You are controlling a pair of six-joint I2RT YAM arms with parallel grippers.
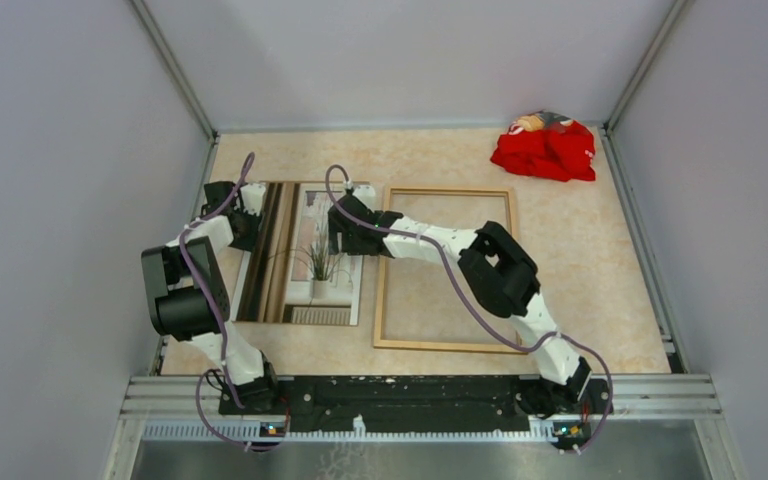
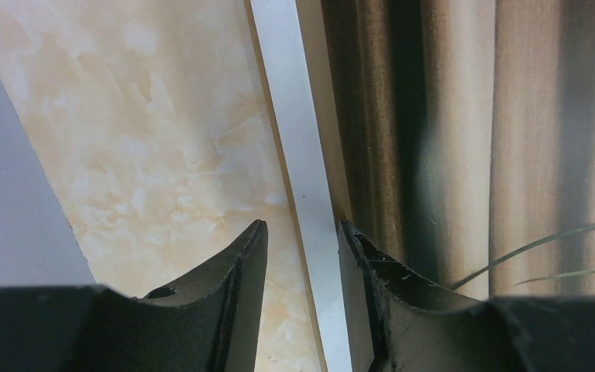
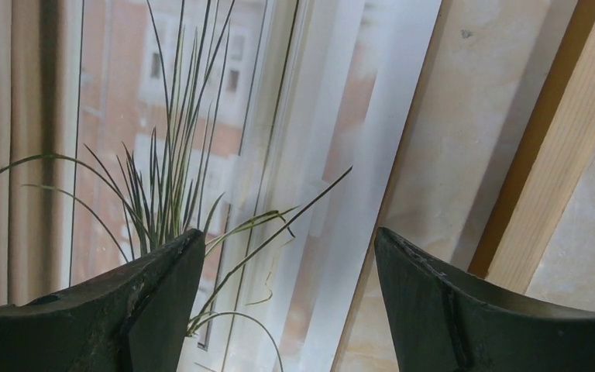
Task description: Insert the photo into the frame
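Note:
The photo, a panel showing a potted plant and brown curtains, lies flat on the table left of the empty wooden frame. At the photo's left edge, my left gripper is open, one finger outside the white border and the other over the picture side. My right gripper is open wider across the right edge. Its left finger is above the plant print and its right finger is beyond the border, in the gap beside the frame. Neither gripper is closed on the photo.
A crumpled red cloth lies at the back right corner. Only a narrow strip of table separates the photo from the frame. Right of the frame the table is bare.

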